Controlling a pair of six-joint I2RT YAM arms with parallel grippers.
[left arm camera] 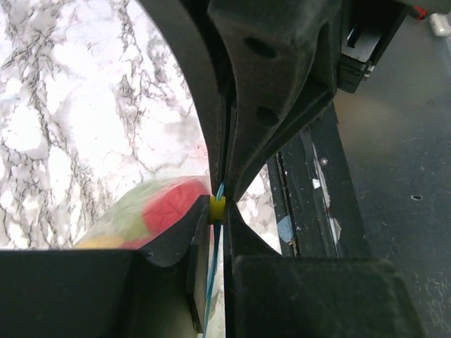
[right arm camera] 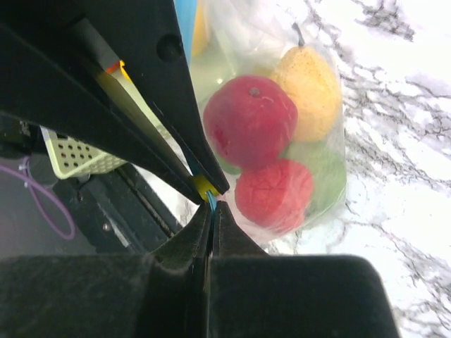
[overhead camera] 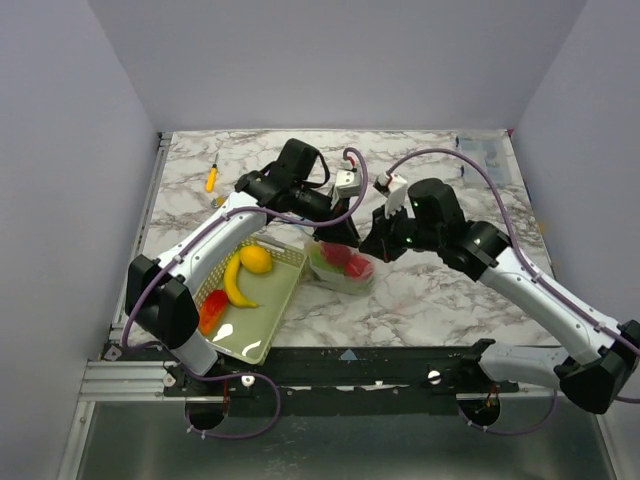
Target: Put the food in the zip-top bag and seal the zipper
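The clear zip top bag (overhead camera: pixel 340 281) sits on the table below both grippers. Through its plastic show a dark red round fruit (right arm camera: pixel 251 121), a lighter red piece (right arm camera: pixel 273 193), a yellowish piece (right arm camera: pixel 310 91) and something green. A yellow slider (left arm camera: pixel 217 209) rides on the blue zipper strip (left arm camera: pixel 211 282), and my left gripper (overhead camera: pixel 355 243) is shut on that slider. Right up against it, my right gripper is shut with the thin blue strip running between its fingers. The arms cover most of the bag's top edge from above.
To the left, a green basket (overhead camera: pixel 282 300) holds a banana (overhead camera: pixel 234 282), a lemon (overhead camera: pixel 256 259) and a red-orange item (overhead camera: pixel 212 311). An orange-handled tool (overhead camera: pixel 212 178) lies at the back left. A clear container (overhead camera: pixel 484 158) stands at the back right.
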